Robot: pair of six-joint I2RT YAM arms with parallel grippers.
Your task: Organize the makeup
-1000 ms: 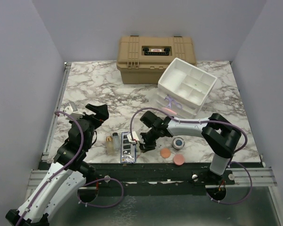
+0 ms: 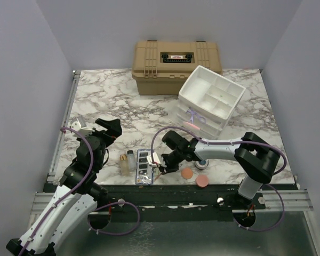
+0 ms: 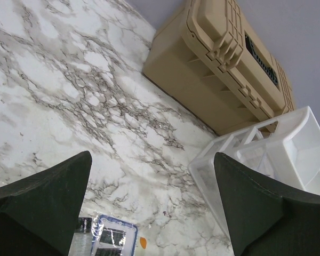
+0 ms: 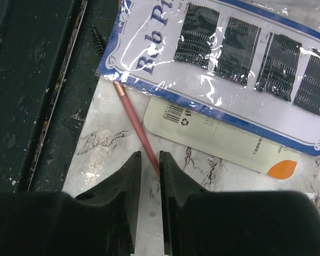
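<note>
In the right wrist view a thin pink brush [image 4: 132,116] with a dark spoolie end lies near the table's front edge, partly under the bobby-pin pack [image 4: 213,64]. My right gripper is low over its handle, fingertips close together with a narrow gap; whether they touch it I cannot tell. A beige card [image 4: 224,144] lies under the pack. In the top view two bottles [image 2: 125,165], pink discs [image 2: 201,180] and a round jar [image 2: 201,164] lie nearby. My left gripper hangs open over bare marble, holding nothing.
A white drawer organizer [image 2: 208,90] stands at the back right, before a tan case [image 2: 154,80]. The back left and middle of the marble table [image 2: 106,90] are clear. The dark front edge [image 4: 32,90] is beside the brush.
My right arm has shifted slightly to the right and toward the front edge. The left arm looks unmoved.
</note>
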